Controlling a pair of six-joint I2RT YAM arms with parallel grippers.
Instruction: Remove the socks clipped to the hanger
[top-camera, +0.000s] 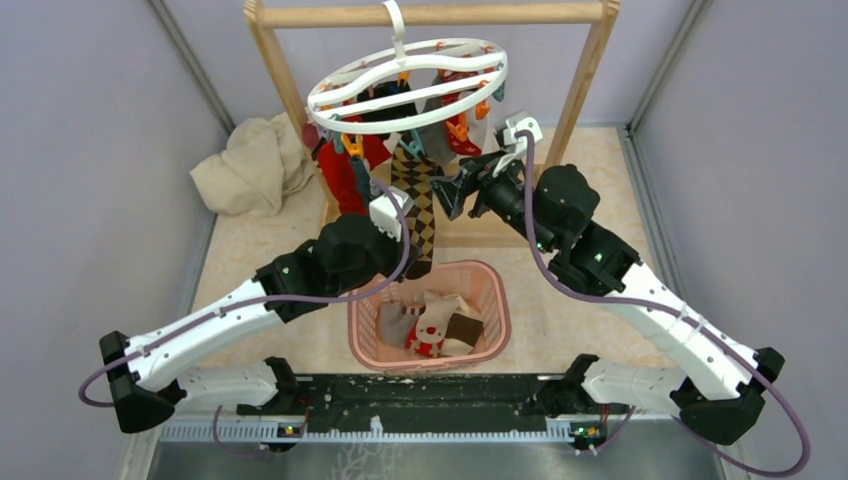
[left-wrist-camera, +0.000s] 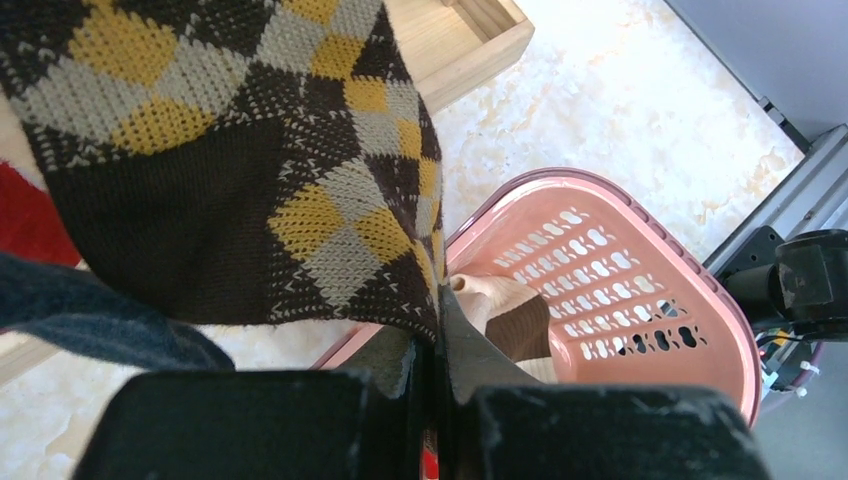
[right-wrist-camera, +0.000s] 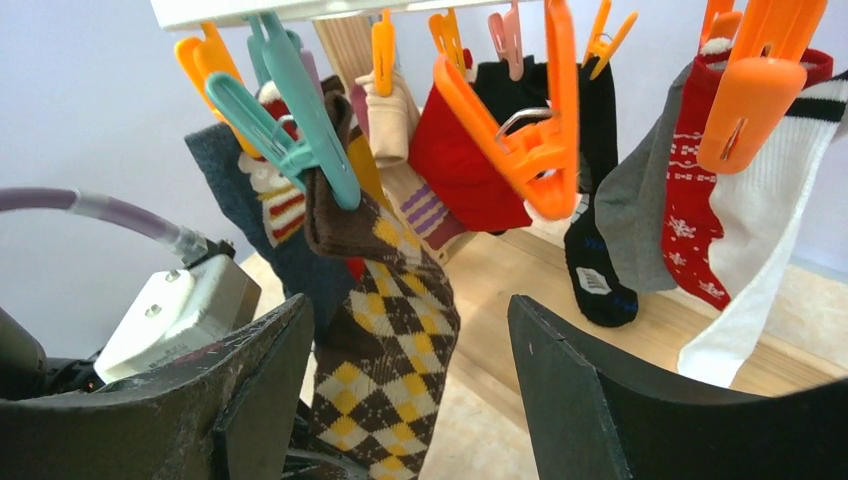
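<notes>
The brown argyle sock (top-camera: 414, 210) hangs from a teal clip (right-wrist-camera: 315, 140) on the white round hanger (top-camera: 408, 125), above the pink basket. My left gripper is shut on this sock's lower part. My right gripper is open, with empty space between its fingers, near the clipped top of the argyle sock and an orange clip (right-wrist-camera: 520, 140). Other socks hang around: a red and white one (right-wrist-camera: 700, 200), a black one (right-wrist-camera: 590, 260), and dark blue ones (left-wrist-camera: 90, 310).
The pink basket (left-wrist-camera: 650, 250) holds several socks. A wooden rack (top-camera: 500, 14) carries the hanger, and a beige cloth (top-camera: 250, 165) lies at left on the floor.
</notes>
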